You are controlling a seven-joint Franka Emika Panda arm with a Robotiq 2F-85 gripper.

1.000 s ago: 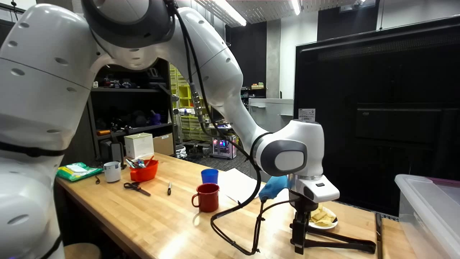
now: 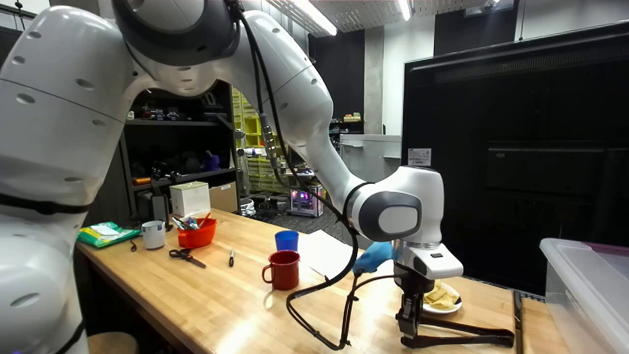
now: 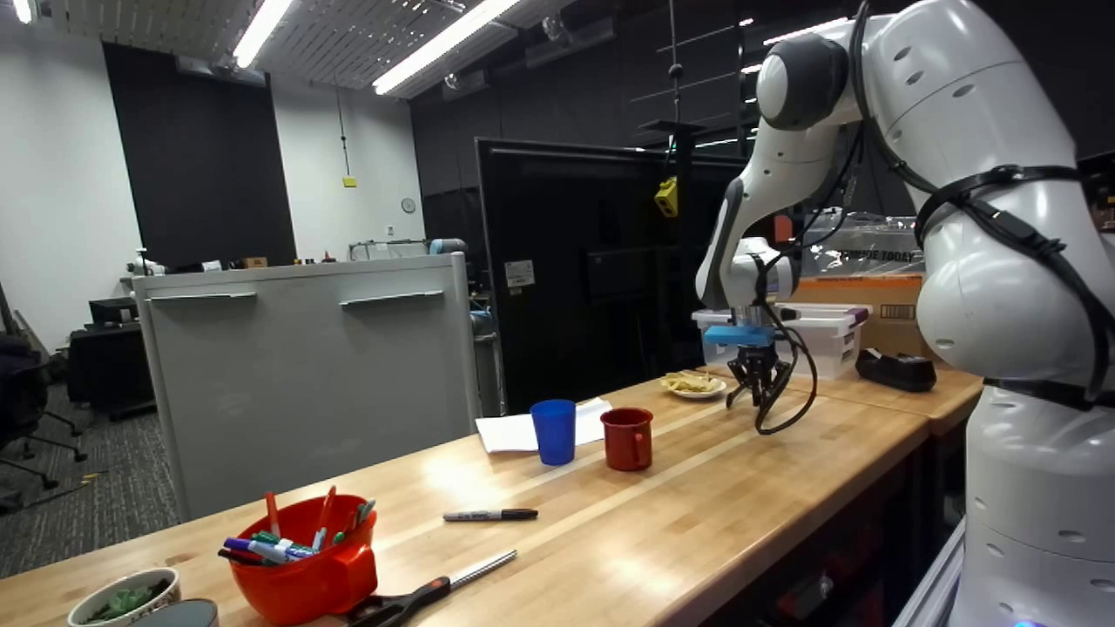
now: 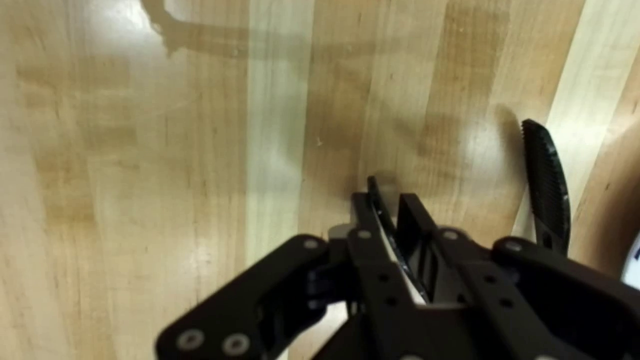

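Note:
Black tongs [image 2: 471,339] lie on the table beside the plate, their two arms spread and meeting at the right end. My gripper [image 2: 408,337] points down at the free end of the nearer arm. From the wrist, the gripper is closed around one slim dark arm of the tongs [image 4: 378,195], whose tip pokes out past the fingers. The other arm, with a ridged tongs tip [image 4: 547,177], stands apart to the right. In the second exterior view the gripper [image 3: 754,399] is low over the table, its hold hard to make out there.
A plate of chips [image 2: 441,298] sits right behind the gripper. A red mug [image 2: 284,270], blue cup [image 2: 286,240] and white paper [image 2: 324,250] stand farther left. A clear bin [image 2: 581,283] is at the right. The table's front middle is clear.
My gripper's fingers have closed together, and the end of the near tongs arm now shows farther left, at the fingertips. The arm itself has barely moved.

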